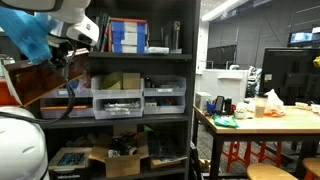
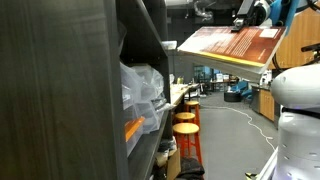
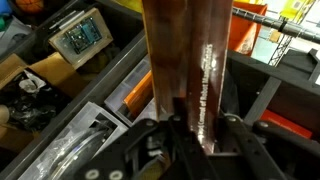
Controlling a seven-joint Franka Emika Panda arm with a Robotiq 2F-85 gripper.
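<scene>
A reddish-brown book is held in the air at the left of exterior view 1, in front of the shelf. My gripper is shut on it; in the wrist view the book's spine, with small lettering, rises from between the fingers. Exterior view 2 shows the book's broad cover tilted, nearly flat, with pale page edges below. Fingertips are partly hidden by the book.
A dark shelf unit holds upright books on an upper level, with clear plastic drawers and cardboard boxes below. A wooden table with several items stands at the right, stools beside it.
</scene>
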